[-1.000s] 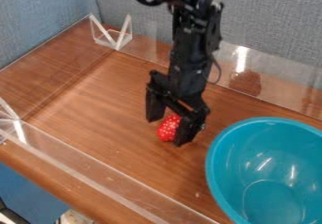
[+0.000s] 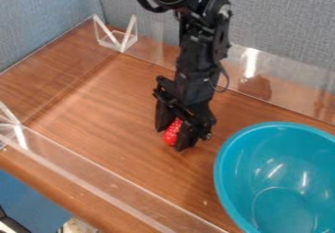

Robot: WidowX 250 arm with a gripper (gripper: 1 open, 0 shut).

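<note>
A black robot arm reaches down from the top centre of the view to my gripper [image 2: 181, 132], which is low over the wooden table, closed around a red object [image 2: 171, 133]. The object is largely hidden by the dark fingers. A large turquoise bowl [image 2: 238, 193] sits at the right, just beside the gripper.
Clear plastic walls edge the table [image 2: 85, 90], with white brackets at the back left and left side. A grey padded wall stands behind. The left part of the tabletop is free.
My gripper has closed on the red object since a second ago, and more of the object is now covered by the fingers. The bowl is unmoved.
</note>
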